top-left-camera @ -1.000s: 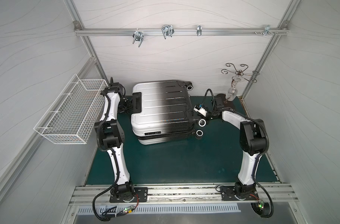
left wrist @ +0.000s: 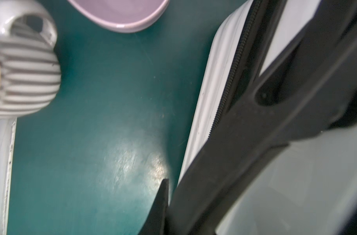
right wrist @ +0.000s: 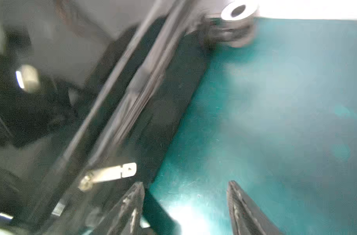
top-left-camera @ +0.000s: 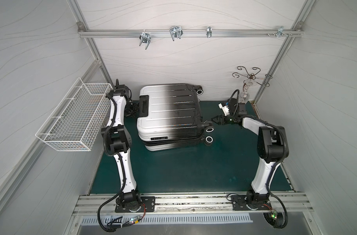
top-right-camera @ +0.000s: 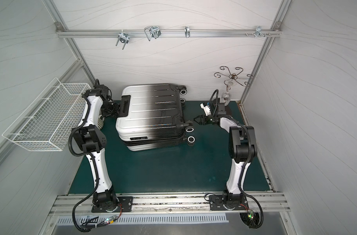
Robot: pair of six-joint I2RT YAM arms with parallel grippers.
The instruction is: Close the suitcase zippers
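Observation:
A silver-to-black hard suitcase (top-left-camera: pixel 168 109) lies flat on the green table (top-left-camera: pixel 190 172). My left gripper (top-left-camera: pixel 133 109) is against its handle end. In the left wrist view its black fingers cover the white shell beside the zipper track (left wrist: pixel 239 58); what it grips is hidden. My right gripper is open beside the wheel end, with nothing between its fingers. The right wrist view shows, blurred, the dark zipper seam and a metal zipper pull (right wrist: pixel 112 171).
A striped mug (left wrist: pixel 25 78) and a pink bowl (left wrist: pixel 123 21) lie left of the suitcase. A wire basket (top-left-camera: pixel 82 94) hangs on the left. A wire stand (top-left-camera: pixel 251 76) stands at the back right. The front table is clear.
My right gripper has moved right and up, away from the suitcase's wheel end. The left arm and suitcase have shifted only slightly.

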